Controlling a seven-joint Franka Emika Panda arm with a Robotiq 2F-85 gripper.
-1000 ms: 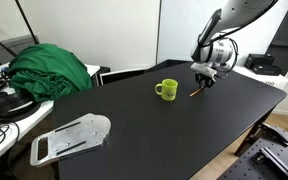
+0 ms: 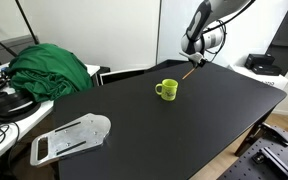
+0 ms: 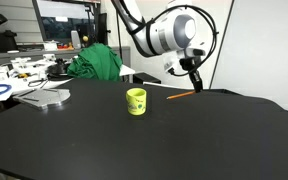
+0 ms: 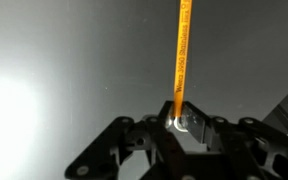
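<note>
An orange pencil-like stick with small dark lettering [image 4: 183, 50] reaches out from my gripper, which is shut on one end of it. In exterior view 2 the stick [image 3: 181, 95] hangs slanted over the dark table, below the white arm's wrist. Exterior view 1 shows the gripper [image 2: 197, 62] at the table's far right part, with the stick [image 2: 189, 73] pointing down toward the left. A yellow-green mug [image 2: 167, 89] stands upright on the table, left of the stick and apart from it; in exterior view 2 the mug [image 3: 136, 101] shows its open top.
A grey metal tray-like plate [image 2: 72, 137] lies at the table's left. Green cloth [image 2: 52, 72] is heaped beyond the left edge. Much of the dark tabletop [image 2: 174, 135] in front of the mug is bare.
My gripper has risen from near the tabletop and shifted slightly left in exterior view 1, carrying the orange stick up with it. The mug has stayed in place.
</note>
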